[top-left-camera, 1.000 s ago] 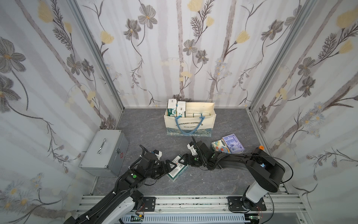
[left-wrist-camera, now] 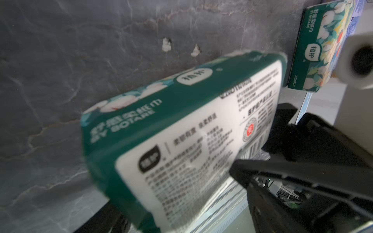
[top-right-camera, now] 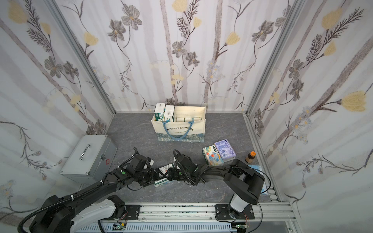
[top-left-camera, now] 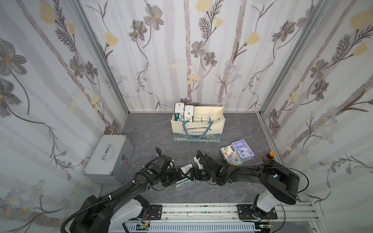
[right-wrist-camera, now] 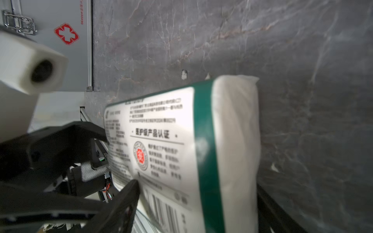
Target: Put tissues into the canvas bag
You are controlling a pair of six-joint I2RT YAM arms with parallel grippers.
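Note:
A green-and-white tissue pack lies on the table between my two grippers, also seen close up in the right wrist view, label side up. My left gripper (top-left-camera: 179, 173) is at its left end, fingers part open around it; whether it grips is unclear. My right gripper (top-left-camera: 194, 173) is at the other end, open, fingertips beside the pack (right-wrist-camera: 167, 155). The canvas bag (top-left-camera: 197, 132) stands at the back, holding several tissue packs (top-left-camera: 188, 112). A floral pack (top-left-camera: 230, 155) and a purple pack (top-left-camera: 242, 149) lie to its front right.
A silver metal box (top-left-camera: 101, 163) stands at the left. A brown bottle with orange cap (top-left-camera: 268, 157) stands at the right. The table between bag and grippers is clear.
My left gripper has moved up and right onto the pack. My right gripper has shifted slightly down toward the pack.

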